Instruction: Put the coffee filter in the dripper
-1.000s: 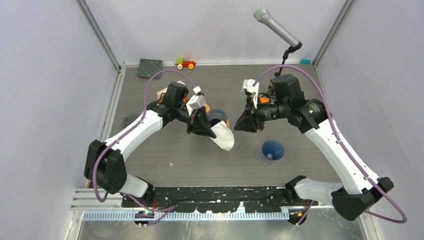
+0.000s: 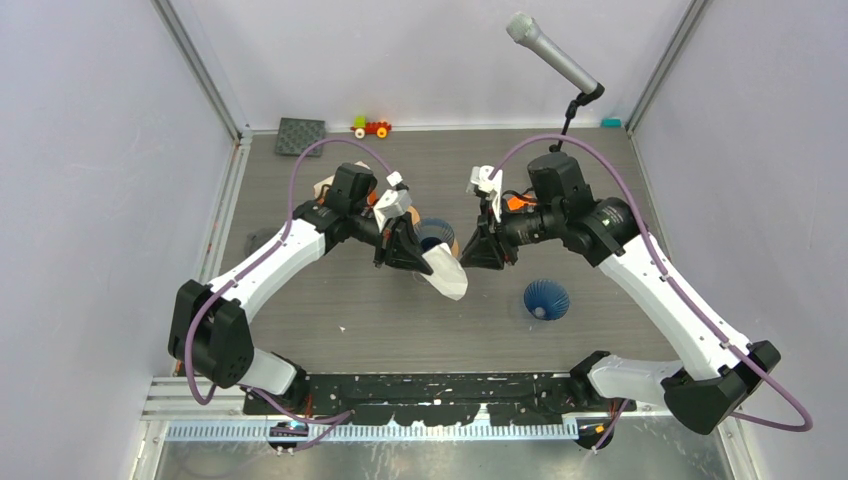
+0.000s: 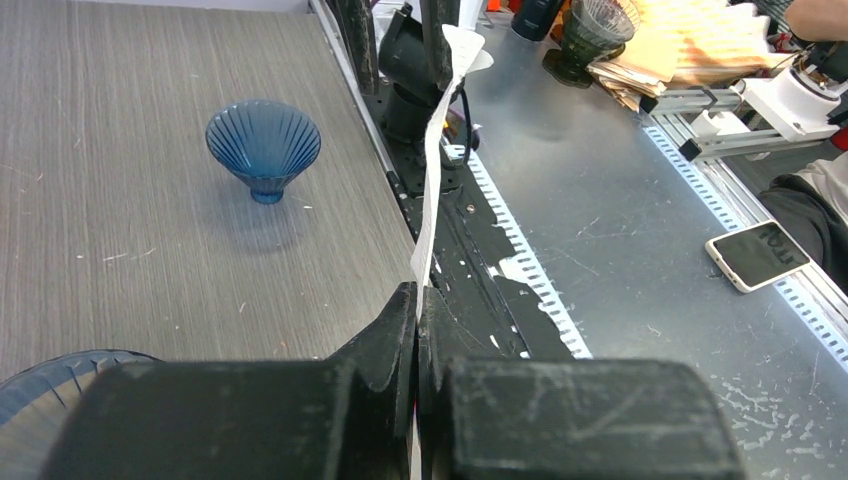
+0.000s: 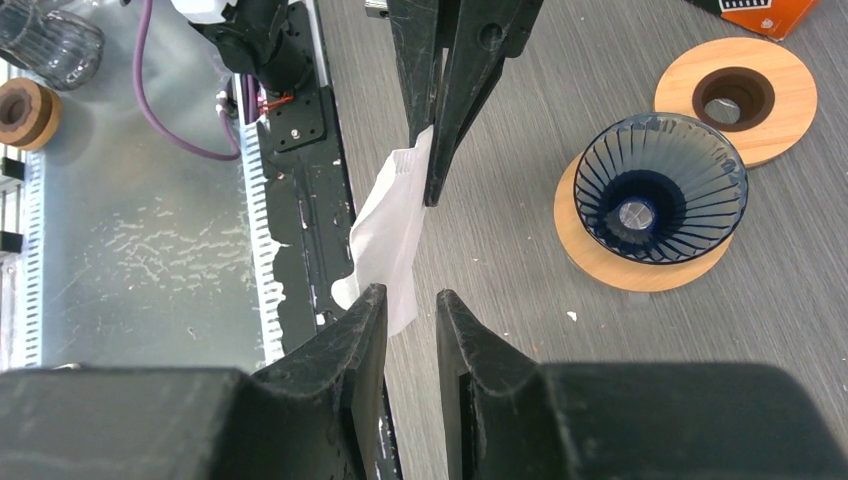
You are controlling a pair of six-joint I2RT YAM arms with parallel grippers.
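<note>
A white paper coffee filter (image 2: 445,273) is held in my left gripper (image 2: 425,270), shut on it; in the left wrist view it stands up from the fingertips (image 3: 408,296). My right gripper (image 2: 467,262) is close to the filter's right side; in the right wrist view its fingers are apart (image 4: 450,320), with the filter (image 4: 385,235) just beyond them. The dark blue ribbed dripper (image 4: 700,180) sits on a wooden stand (image 4: 580,235), behind the filter in the top view, partly hidden by it.
A second blue ribbed cone (image 2: 546,298) stands on the front right of the table. A wooden ring (image 4: 780,90) and an orange item (image 4: 760,18) lie behind the dripper. The table's front centre is clear.
My right gripper has moved left toward the filter. The left gripper and filter are almost unchanged.
</note>
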